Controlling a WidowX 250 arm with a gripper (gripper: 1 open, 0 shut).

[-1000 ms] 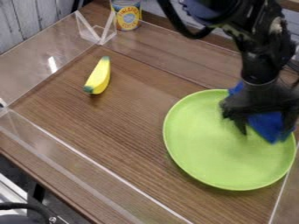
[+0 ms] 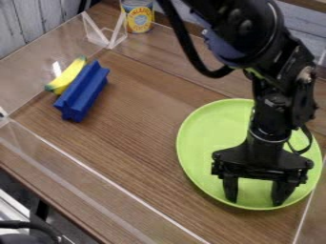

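My black gripper (image 2: 254,182) is down over the green plate (image 2: 201,143) on the right side of the table, fingertips low at the plate's surface; whether they are open or shut is hard to tell. A blue block (image 2: 83,93) lies on the wooden table at the left, beside a yellow banana (image 2: 65,78), which it partly hides.
A can (image 2: 136,14) stands at the back near a clear plastic edge. A clear barrier runs along the left and front of the table. The middle of the wooden table (image 2: 140,114) is bare.
A second ago blue showed on the plate under my gripper; now a blue block lies beside the banana at left. My gripper has moved slightly left and down over the plate.
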